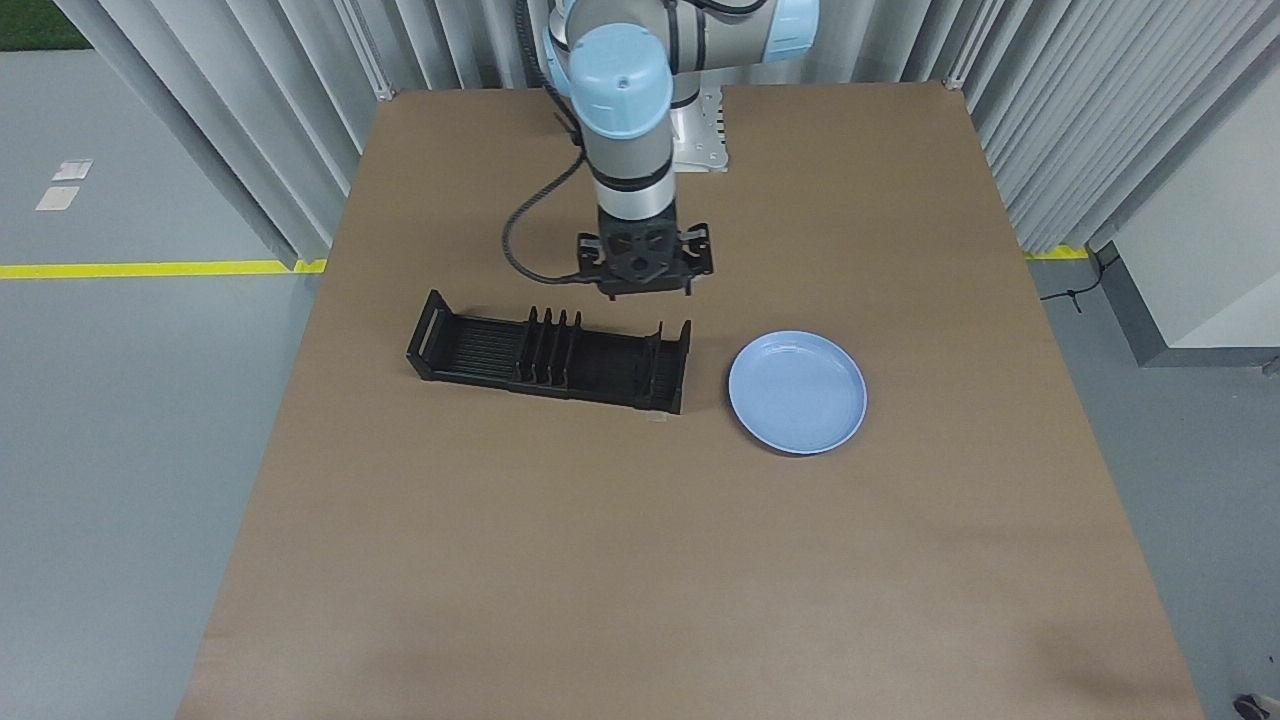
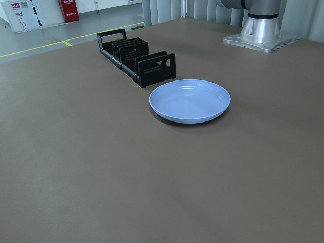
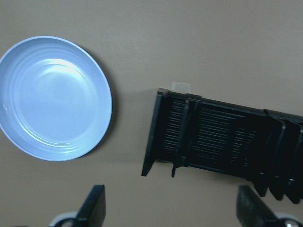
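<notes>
A light blue plate (image 1: 797, 391) (image 2: 190, 100) (image 3: 53, 97) lies flat on the table, right of a black slotted rack (image 1: 480, 352) (image 2: 155, 71) (image 3: 213, 142) with several upright dividers toward its middle. My gripper (image 1: 648, 286) is above the table behind the rack's right half. In the wrist view its two fingers stand wide apart at the bottom edge, open, with nothing between them; the plate is up and left of them. The gripper is out of sight in the left view.
The brown table (image 1: 684, 576) is clear in front and to the sides. The arm's metal base plate (image 2: 253, 41) is at the back edge, with a grey curtain behind. A dark cable hangs beside the arm.
</notes>
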